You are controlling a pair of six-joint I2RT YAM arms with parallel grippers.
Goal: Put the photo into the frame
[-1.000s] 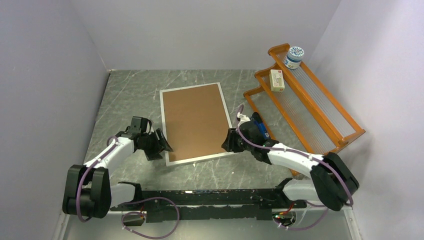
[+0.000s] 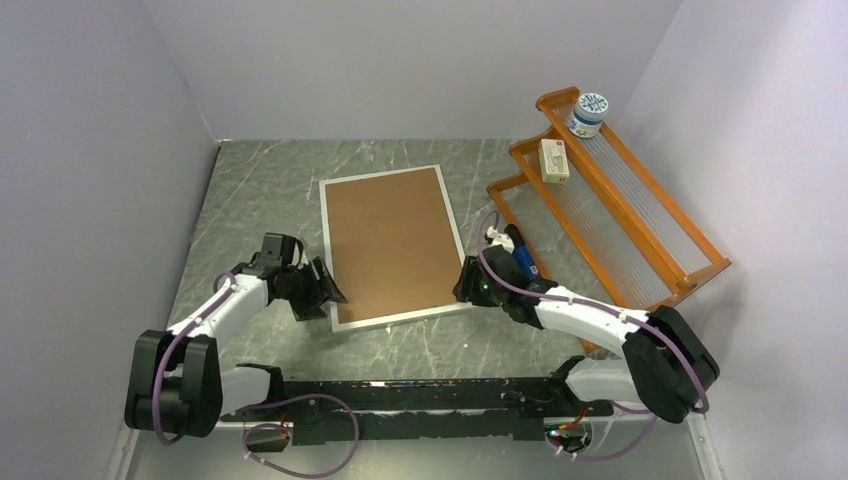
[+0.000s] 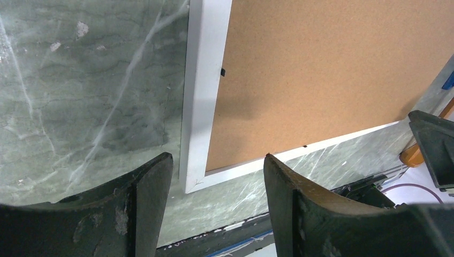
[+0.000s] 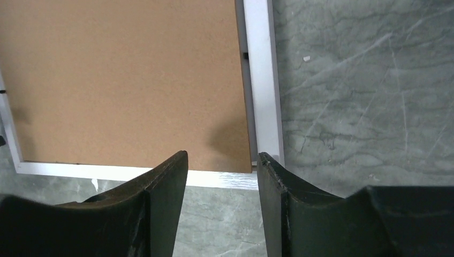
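A white frame (image 2: 328,250) lies on the table with a brown backing board (image 2: 392,240) inside it; no picture side shows. Over the near left corner of the frame my left gripper stands open, its fingers apart with nothing between them. At the near right corner hovers my right gripper, also open and empty. In the right wrist view a narrow grey gap (image 4: 247,88) runs between the board and the right side of the frame. Small black tabs (image 3: 222,72) show along the inner edge. Any photo under the board is hidden.
A wooden rack (image 2: 640,220) stands at the right, bearing a small box (image 2: 554,161) and a white jar (image 2: 587,115). A blue-and-black object (image 2: 522,252) lies beside my right gripper. The table left of the frame and behind it is clear.
My right gripper has shifted slightly right towards the corner. The frame, board and left arm look unmoved.
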